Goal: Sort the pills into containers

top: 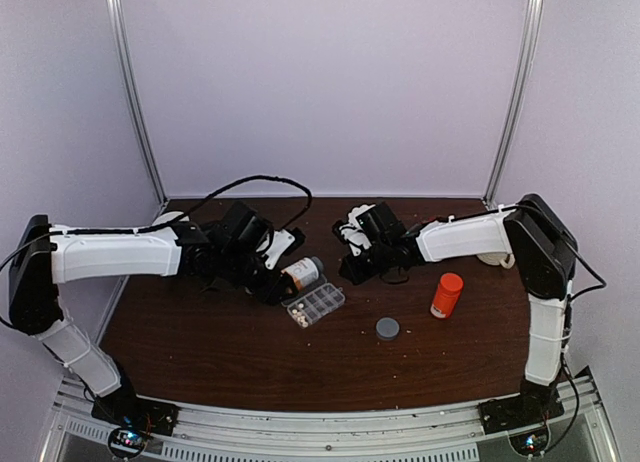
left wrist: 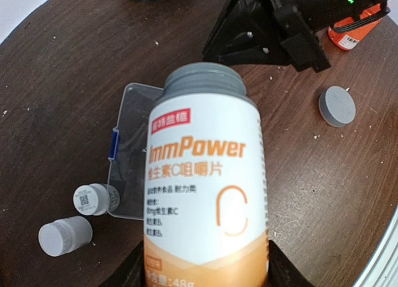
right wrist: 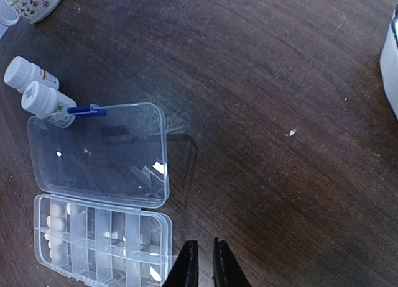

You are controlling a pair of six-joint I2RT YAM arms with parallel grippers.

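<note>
My left gripper [top: 285,288] is shut on a white-and-orange pill bottle [left wrist: 205,175], whose neck points away from the gripper. In the right wrist view lies the clear pill organizer [right wrist: 102,237], its lid [right wrist: 99,156] folded back. White pills [right wrist: 56,223] sit in the compartments at its left end, and a few show in the middle. My right gripper is part open with nothing between its fingers, right of the organizer. A grey cap [top: 387,329] lies on the table, and a red-orange bottle [top: 447,295] stands to the right.
Two small white bottles [left wrist: 65,235] [left wrist: 96,199] are beside the lid. A patterned mug [right wrist: 32,2] is at the far left, and a white bowl [right wrist: 390,69] shows at the right edge. The table's front [top: 300,377] is clear.
</note>
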